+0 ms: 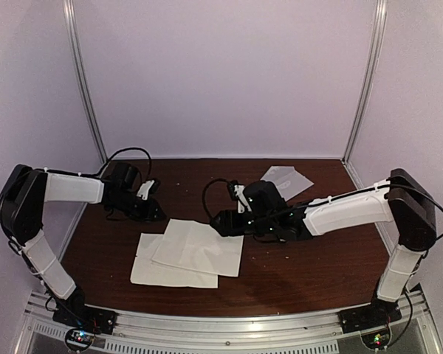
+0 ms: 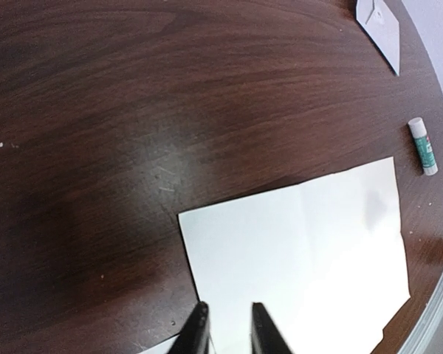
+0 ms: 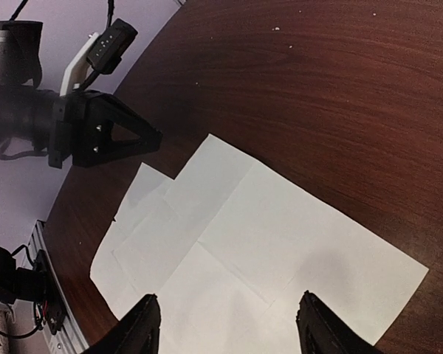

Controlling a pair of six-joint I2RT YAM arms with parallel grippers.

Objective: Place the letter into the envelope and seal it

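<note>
Two white paper sheets (image 1: 197, 254) overlap at the front centre of the table; the upper one shows creases in the right wrist view (image 3: 295, 228). My left gripper (image 1: 151, 214) hangs above the table just left of the papers, fingers apart and empty in its wrist view (image 2: 229, 328). My right gripper (image 1: 225, 225) is over the upper sheet's back right part, open with nothing visible between its fingers. An envelope (image 1: 286, 179) lies at the back right, partly hidden in the top view by the right arm.
A glue stick (image 2: 422, 146) lies on the table beyond the papers in the left wrist view. The back left of the table (image 1: 192, 177) is bare wood. Walls enclose the back and sides.
</note>
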